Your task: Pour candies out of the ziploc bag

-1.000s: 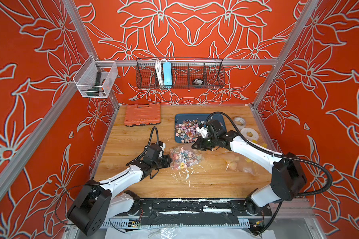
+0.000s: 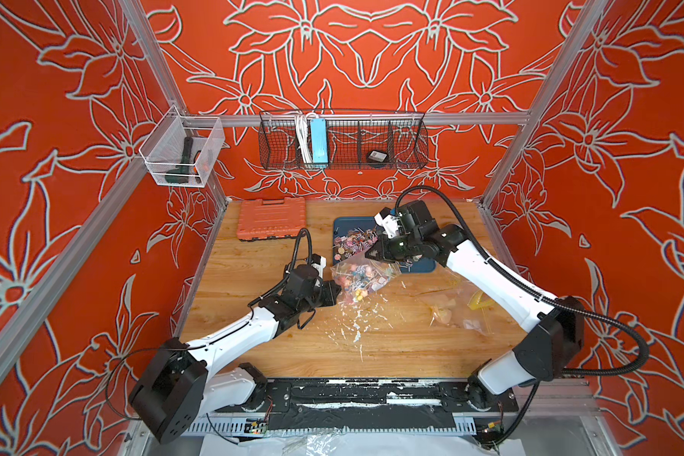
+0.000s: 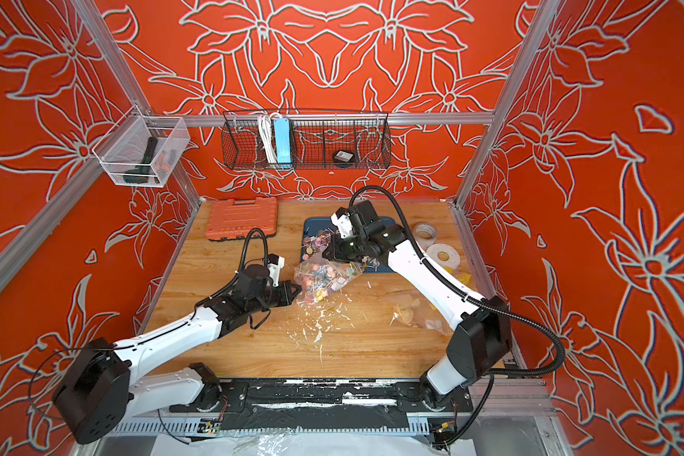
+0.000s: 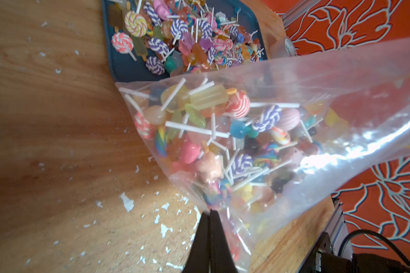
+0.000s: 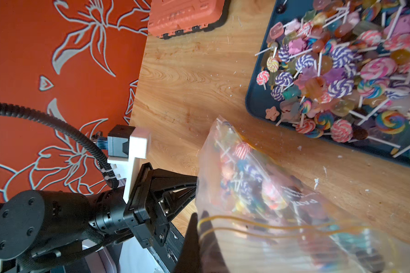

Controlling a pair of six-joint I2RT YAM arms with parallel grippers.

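Observation:
A clear ziploc bag (image 4: 246, 182) full of small lollipops and candies is stretched between my two grippers, just in front of a blue tray (image 4: 108, 41). My left gripper (image 2: 336, 292) is shut on a bottom corner of the bag, with film pinched at its fingertips (image 4: 204, 241). On the far side, my right gripper (image 2: 371, 254) is shut on the bag's upper edge, near the tray; in the right wrist view only a dark finger (image 5: 191, 248) shows beside the yellow zip line. Many candies (image 5: 341, 86) lie in the tray. Whether the bag's mouth is open is hard to see.
White flakes (image 2: 355, 326) litter the table in front of the bag. Another clear bag (image 2: 452, 311) lies at right, with tape rolls (image 3: 443, 256) behind it. An orange case (image 2: 272, 219) sits at back left. The left front of the table is free.
Both grippers have moved away from the front edge, the right one over the tray's front part. The bag has risen with them, its candies bunching toward the left gripper's side.

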